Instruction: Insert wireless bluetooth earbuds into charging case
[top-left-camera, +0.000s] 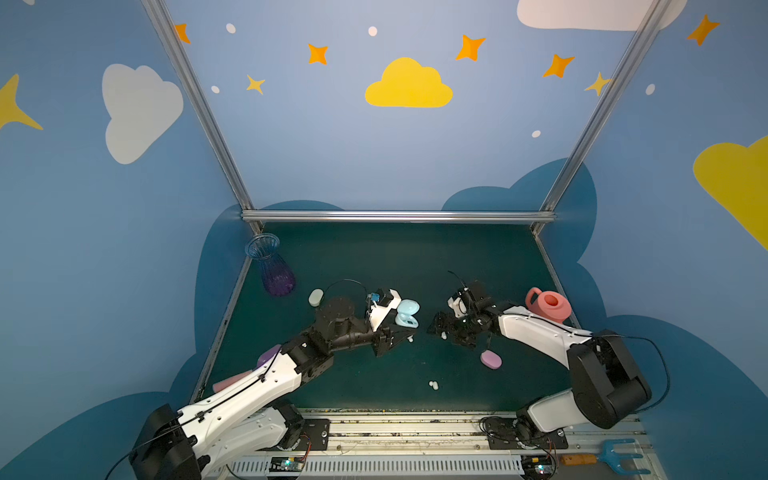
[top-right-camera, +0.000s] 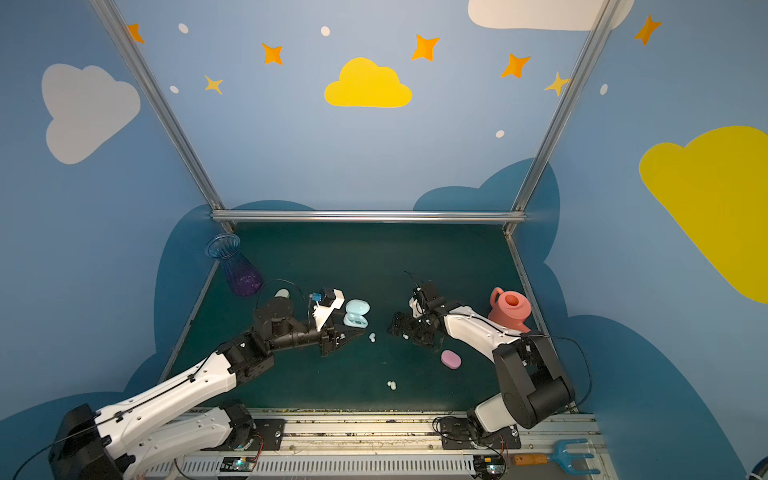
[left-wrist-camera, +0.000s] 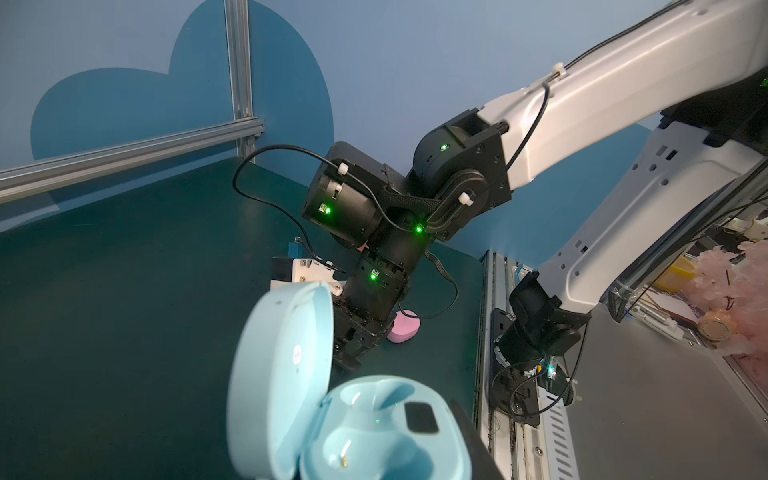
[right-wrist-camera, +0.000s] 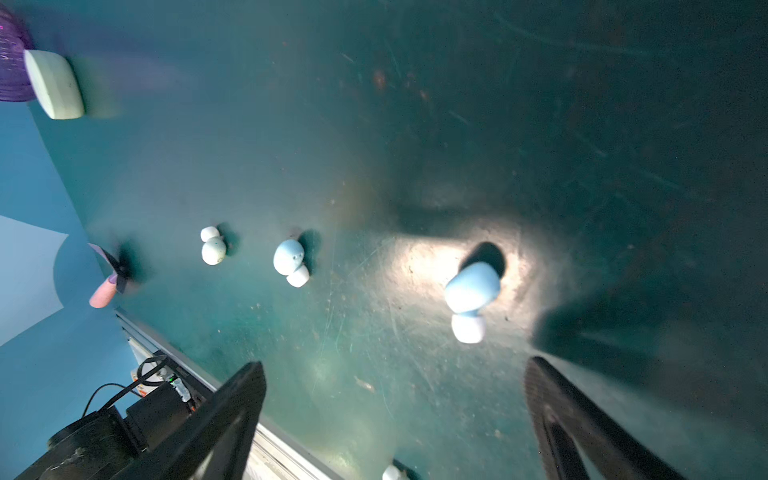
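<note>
My left gripper (top-left-camera: 401, 328) is shut on the light-blue charging case (top-left-camera: 407, 321), which has its lid (left-wrist-camera: 276, 384) up. In the left wrist view both case wells (left-wrist-camera: 396, 392) look empty. A dark finger (left-wrist-camera: 472, 440) shows beside the case; the rest of the grip is hidden. My right gripper hangs open over the table, nothing between its fingers. Ahead of it, right of centre, lies a pale-blue earbud (right-wrist-camera: 472, 286) with a white tip. Farther left rest another blue earbud (right-wrist-camera: 288, 257) and a whiter earbud (right-wrist-camera: 213, 251).
A white oval object (top-left-camera: 316, 297) and a purple vase (top-left-camera: 276, 276) stand at the left. A pink oval object (top-left-camera: 491, 360) lies by the right arm, and a coral watering can (top-left-camera: 550, 305) stands beyond. The table's back is clear.
</note>
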